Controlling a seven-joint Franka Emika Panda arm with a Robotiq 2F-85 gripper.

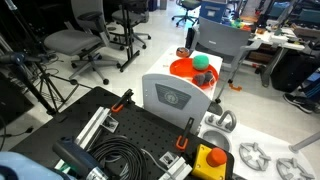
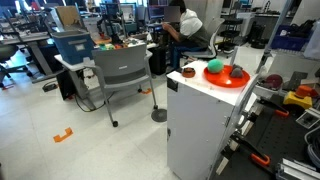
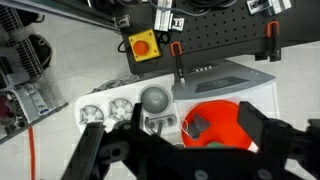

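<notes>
My gripper hangs open in the wrist view, its dark fingers wide apart over the white toy-kitchen counter, with nothing held between them. On the counter lies a red plate (image 3: 233, 118), partly covered by the right finger. The plate carries a grey object (image 3: 197, 126); exterior view 2 shows this grey object (image 2: 237, 71) beside a round green item (image 2: 215, 66). A small brown round item (image 2: 188, 72) sits off the plate near the counter's corner. In exterior view 1 the red plate (image 1: 180, 68) is behind the grey curved panel (image 1: 174, 97).
A small round sink (image 3: 155, 99) and burners (image 3: 90, 113) adjoin the plate area. A yellow box with a red button (image 3: 142, 46) stands near the dark perforated base (image 3: 215, 32). Coiled black cable (image 1: 118, 158) lies on that base. A chair (image 2: 124, 75) stands behind the counter.
</notes>
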